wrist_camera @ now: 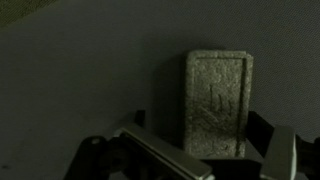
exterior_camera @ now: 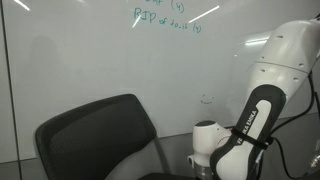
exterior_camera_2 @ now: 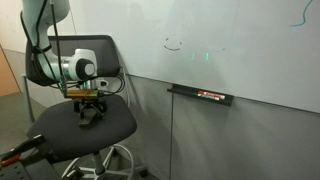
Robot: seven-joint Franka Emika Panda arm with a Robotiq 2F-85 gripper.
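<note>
A grey-brown rectangular block, perhaps a whiteboard eraser point(wrist_camera: 218, 95), lies on the dark chair seat point(exterior_camera_2: 70, 143) and runs up the middle of the wrist view. At that view's lower edge my gripper is open, with one finger on each side of the block's near end. Whether the fingers touch it cannot be told. In exterior view 2 the gripper point(exterior_camera_2: 88, 98) is low over the seat, right above the dark block point(exterior_camera_2: 90, 116). Exterior view 1 hides both gripper and block.
The chair's backrest point(exterior_camera: 95, 135) rises beside the arm point(exterior_camera: 262, 110). Behind stands a whiteboard point(exterior_camera_2: 245, 50) with a marker tray point(exterior_camera_2: 200, 94) along its lower edge. An armrest point(exterior_camera_2: 25, 148) juts out at the front left of the seat.
</note>
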